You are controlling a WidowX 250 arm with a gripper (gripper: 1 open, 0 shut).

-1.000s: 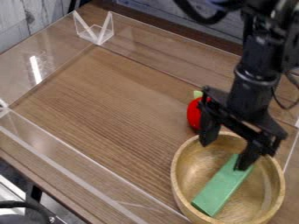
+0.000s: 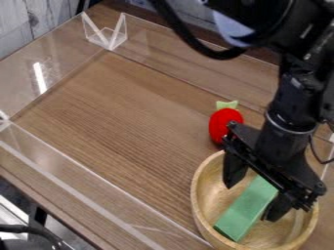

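Note:
My black gripper (image 2: 265, 166) reaches down at the right into a yellowish bowl (image 2: 209, 195), its open fingers over a green oblong object (image 2: 240, 217) that lies inside. Part of the green object is hidden behind the gripper. A red round object (image 2: 225, 128) sits behind the bowl, just left of the arm.
A small yellow-green piece (image 2: 226, 104) lies behind the red object. A white wire-like item (image 2: 107, 29) stands at the back left. The wooden surface (image 2: 104, 127) at the left is largely clear, with dark cables at the lower left corner.
Over the last second my gripper has moved down into the bowl over the green object. Over the last second my gripper has shifted slightly, with the objects looking much the same.

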